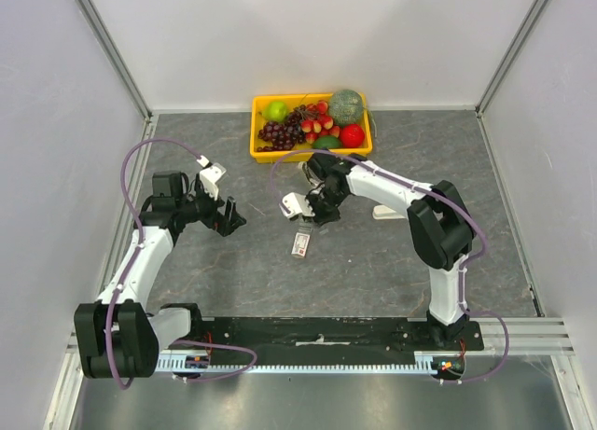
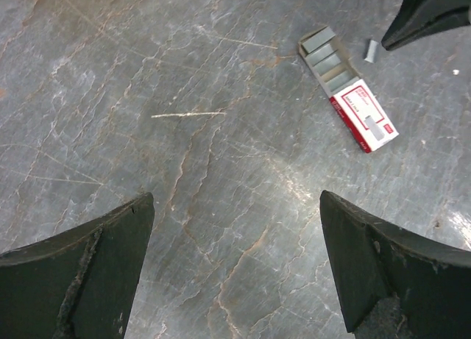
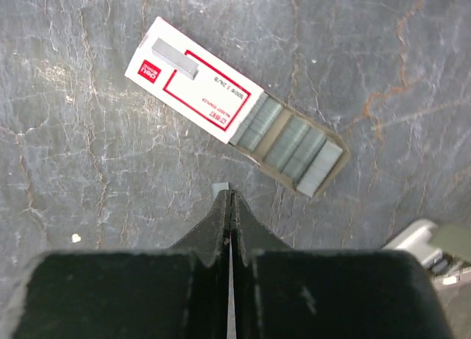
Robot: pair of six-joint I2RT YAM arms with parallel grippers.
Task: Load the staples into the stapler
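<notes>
The staple box [image 2: 363, 118] lies on the table, its grey tray [image 3: 287, 148] slid partly out with strips of staples in it; a staple strip is printed on its white cover. A small grey staple strip [image 2: 371, 51] lies on the table beside the box. My right gripper is shut, its tips over that small strip; no thing shows held. The stapler [image 3: 412, 243] is partly visible at the lower right of the right wrist view. My left gripper [image 1: 229, 215] stands open and empty at the left, apart from the box.
A yellow crate of fruit [image 1: 256, 141] is at the back middle. A white object [image 1: 387, 212] lies right of centre, partly behind the right arm. The front middle and left of the table are clear.
</notes>
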